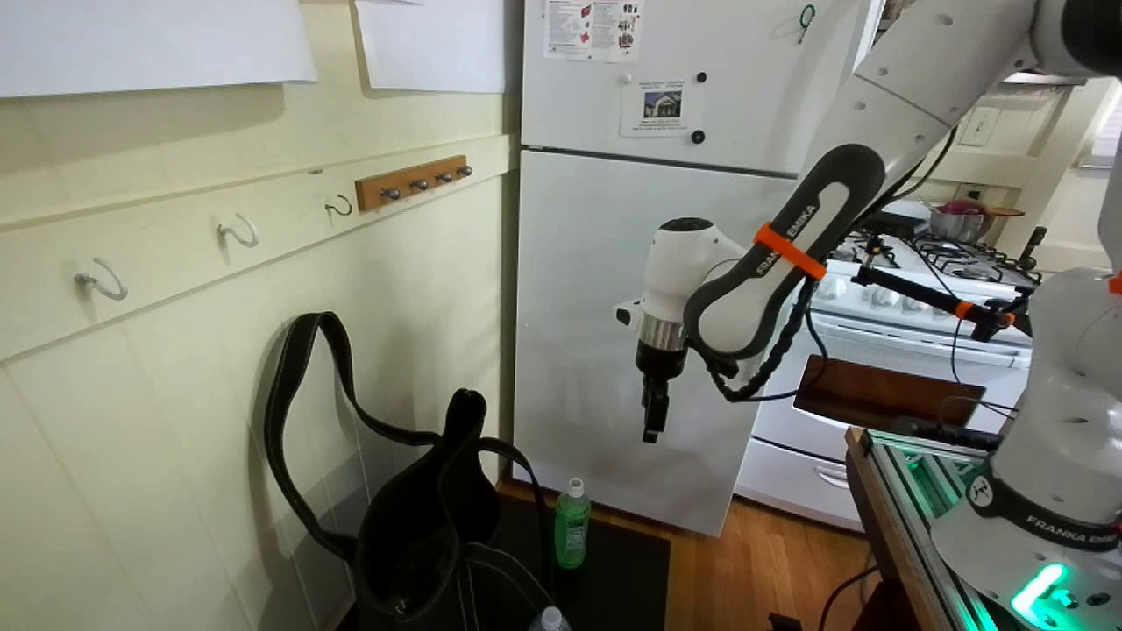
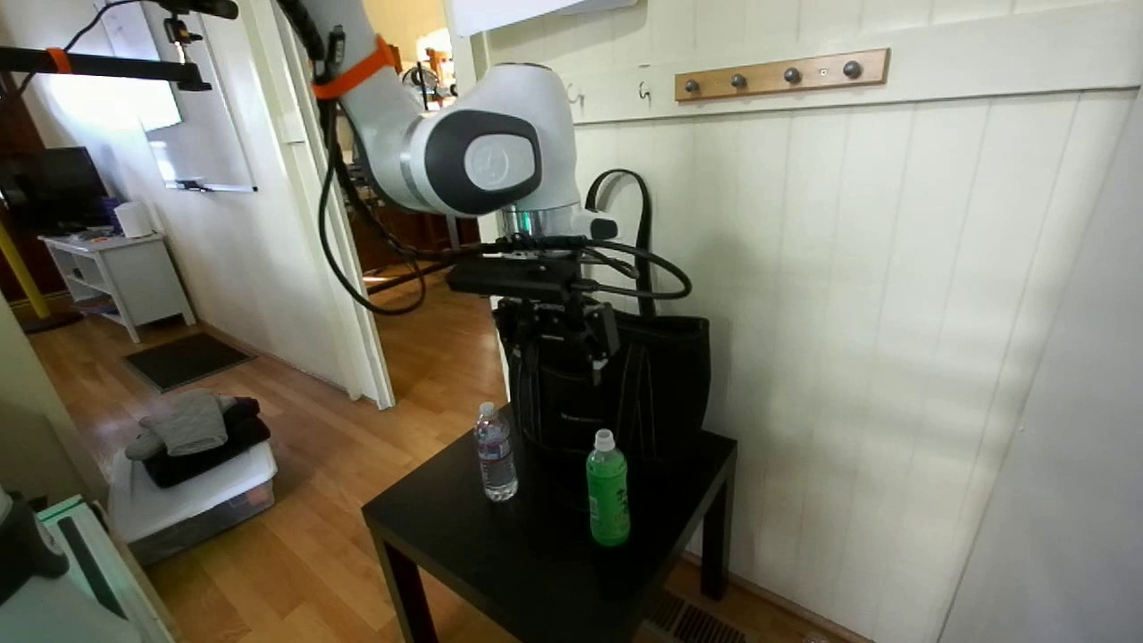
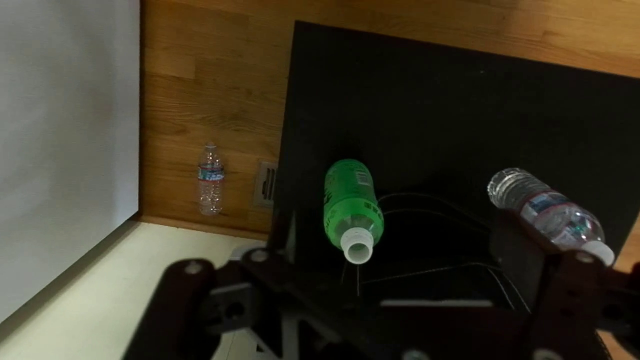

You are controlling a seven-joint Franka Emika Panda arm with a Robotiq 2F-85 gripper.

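Observation:
In exterior view 1 my gripper points straight down in front of the fridge, higher than the table. The fingers stand wide apart in the wrist view, with nothing held. A green bottle with an open white neck stands upright on the black table; the wrist view shows this green bottle below and between the fingers. To its left in exterior view 2 is a clear water bottle, upright. Behind both bottles sits a black tote bag, its strap raised against the wall and its top open in exterior view 1.
The fridge and the panelled wall border the table. Hooks and a wooden peg rack are on the wall. Another clear bottle lies on the floor beside a vent. The table's front part is bare.

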